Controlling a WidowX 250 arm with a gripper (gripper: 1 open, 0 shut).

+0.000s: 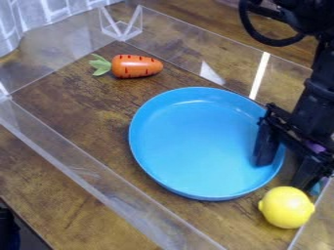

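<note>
The black gripper [290, 146] is at the right, low over the right rim of a blue plate [193, 139], its fingers apart. A yellow round object [286, 206], like a lemon, lies just below it, beside the plate. An orange toy carrot [135, 66] with a green top lies at the upper left. Something purple and teal is partly hidden behind the gripper.
Clear plastic walls border the wooden floor [65, 137] on the near left and at the back. The wood left of the plate is free.
</note>
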